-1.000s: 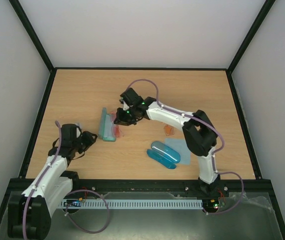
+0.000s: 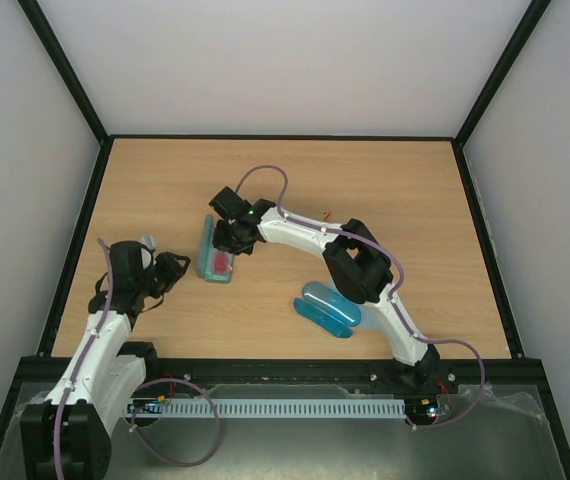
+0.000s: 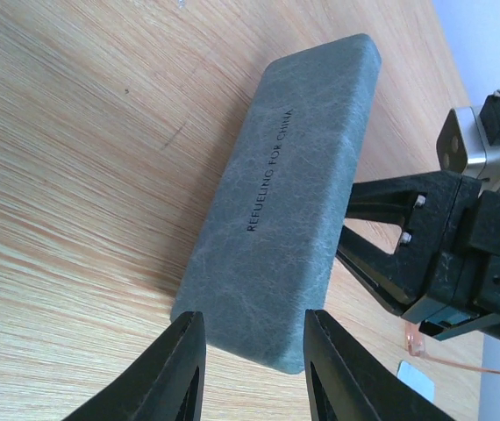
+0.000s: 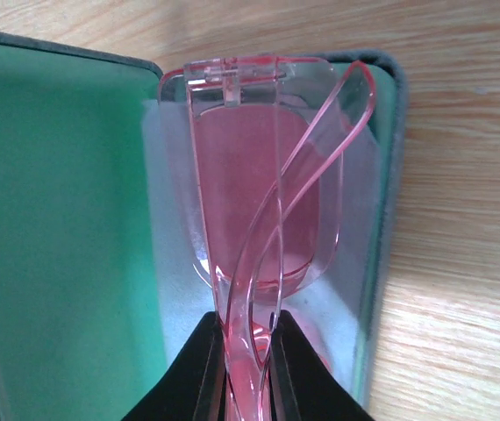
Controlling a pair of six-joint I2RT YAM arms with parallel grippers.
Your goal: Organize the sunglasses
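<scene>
Pink clear sunglasses (image 4: 254,193) stand in the grip of my right gripper, which is shut on them. They are over the cloth-lined half of an open glasses case (image 4: 66,228), green inside; whether they touch the lining I cannot tell. The top view has that case (image 2: 206,243) left of the table's middle, partly hidden under the right gripper. In the left wrist view the case's grey-blue outside (image 3: 272,193) carries the words REFUELING FOR CHINA. My left gripper is open, empty, just short of the case's near end.
A clear blue case (image 2: 331,303) lies open at the front right, beside a pale cloth (image 2: 368,318) partly under the right arm. Another pair of glasses (image 3: 415,338) shows at the left wrist view's right. The back of the table is free.
The right gripper has carried the sunglasses leftward and down over the open case. The left arm has moved slightly left.
</scene>
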